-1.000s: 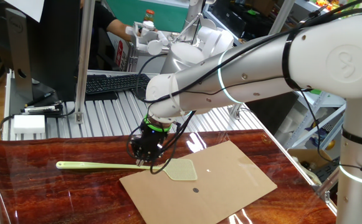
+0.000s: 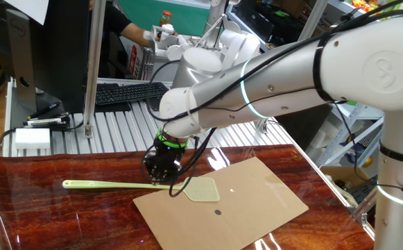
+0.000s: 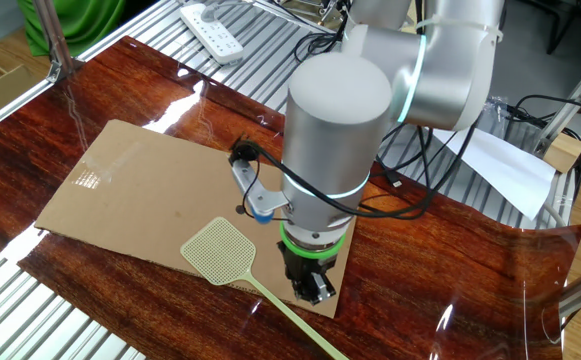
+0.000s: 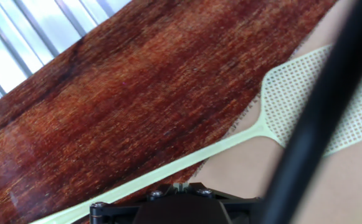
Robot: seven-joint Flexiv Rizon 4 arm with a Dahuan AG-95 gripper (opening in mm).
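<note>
A pale green fly swatter [image 2: 201, 189] lies flat, its mesh head on a sheet of brown cardboard [image 2: 246, 215] and its long handle [image 2: 100, 184] reaching left over the dark red wooden tabletop. My gripper hangs over the part of the handle near the head. In the wrist view its fingertips stand together at the bottom edge, seemingly shut, with nothing visible between them. The handle runs past beyond them, its near end cut off by the frame. From the other side, the gripper [image 3: 320, 296] shows just beside the handle; the exact gap in height is unclear.
A black cable [image 4: 318, 112] crosses the wrist view and hides part of the mesh head. Behind the tabletop, a slatted metal surface carries a keyboard [image 2: 128, 93] and a white box [image 2: 32, 138]. The wooden surface left of the cardboard is otherwise bare.
My wrist has shifted only very slightly to the left in exterior view 1. The fly swatter and cardboard lie where they were.
</note>
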